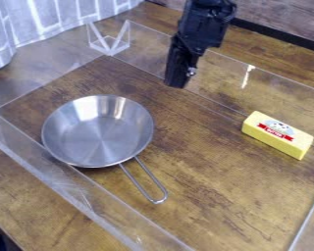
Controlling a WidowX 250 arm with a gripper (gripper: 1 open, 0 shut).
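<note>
A black robot gripper (pixel 181 71) hangs at the top middle, above the wooden surface and behind the other objects. It looks shut, with nothing visible between its small, dark fingers. A steel frying pan (pixel 97 128) with a long wire handle lies at the left front, its handle pointing toward the lower right. A yellow box (pixel 285 142) with a red and white label lies at the right, apart from the pan and the gripper.
Clear plastic walls (pixel 23 155) border the wooden surface (pixel 186 196). A small clear plastic frame-like object (pixel 109 37) is at the back left. The middle and front right of the surface are bare.
</note>
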